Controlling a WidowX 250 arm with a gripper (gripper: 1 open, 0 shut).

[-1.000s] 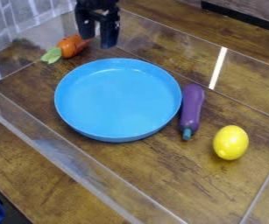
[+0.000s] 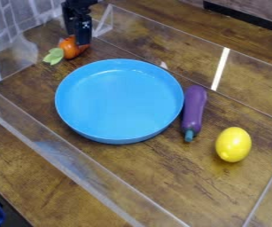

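At the top left, the dark gripper is lowered over an orange carrot with green leaves, just behind the blue plate. Its fingertips are at or just above the carrot's upper end; whether they are open or shut, or touching it, I cannot tell.
A purple eggplant lies right of the plate, and a yellow lemon sits farther right. A clear plastic edge runs along the left. The wooden table is mostly clear at the back right and the front.
The gripper has moved left and down onto the carrot's position. The plate, eggplant and lemon have not moved.
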